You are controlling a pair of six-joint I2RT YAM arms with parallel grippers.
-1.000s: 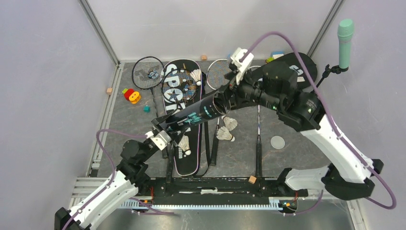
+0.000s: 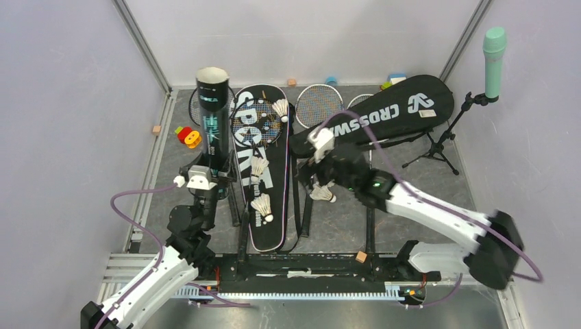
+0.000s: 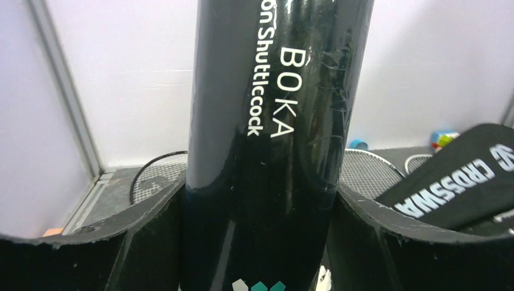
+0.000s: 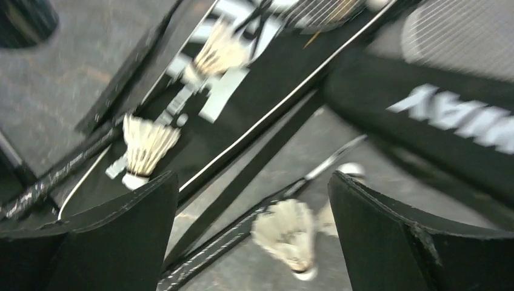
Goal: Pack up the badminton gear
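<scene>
My left gripper [image 2: 211, 168] is shut around a black shuttlecock tube [image 2: 213, 116], which stands roughly upright with its open end up. White lettering on the tube [image 3: 285, 91] fills the left wrist view. Above the floor right of the long racket bag, my right gripper is open and empty. Two shuttlecocks lie just ahead between its fingers: a nearer one [image 4: 285, 233] and another [image 4: 339, 209] partly behind the right finger. On the SPORT bag [image 2: 277, 205] rest three more: an upper [image 2: 281, 108], a middle [image 2: 258, 166] and a lower shuttlecock [image 2: 262, 204].
A CROSSWAY racket bag [image 2: 384, 113] slants across the right. Several rackets, their strung heads towards the back, lie around the bags. A tripod with a green-topped microphone [image 2: 494, 62] stands far right. Toy pieces [image 2: 193, 139] sit at left.
The tube has swung from leaning right to upright, shifting left. My right gripper was at its mouth, rose away to the right, and is now low by the two floor shuttlecocks.
</scene>
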